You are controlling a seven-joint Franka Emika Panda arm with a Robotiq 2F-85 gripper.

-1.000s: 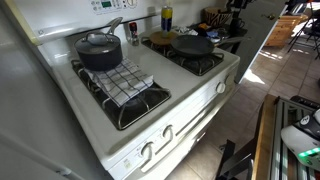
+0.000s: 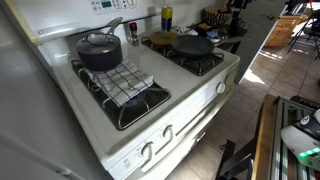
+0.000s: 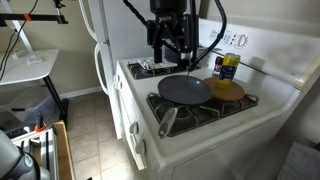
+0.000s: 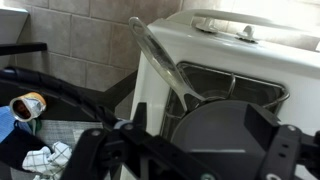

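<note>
A dark flat pan (image 3: pixel 185 91) rests on the stove's burner grate, its grey handle (image 3: pixel 167 122) reaching past the stove's front edge. In the wrist view the pan (image 4: pixel 215 135) fills the lower middle, with its handle (image 4: pixel 160 55) running up and left. Over the pan my gripper stands open, its dark fingers (image 4: pixel 259 124) wide apart with nothing gripped between them. Exterior view 1 shows the same pan (image 2: pixel 192 46) at the stove's far end, the arm only partly in view at the right.
A lidded dark pot (image 2: pixel 100 50) stands by a white striped towel (image 2: pixel 124 81) on the other burners. Behind the pan are a yellow-labelled bottle (image 3: pixel 228 71) and a brown round board (image 3: pixel 226 90). A wooden table edge (image 2: pixel 264 140) lies across the floor gap.
</note>
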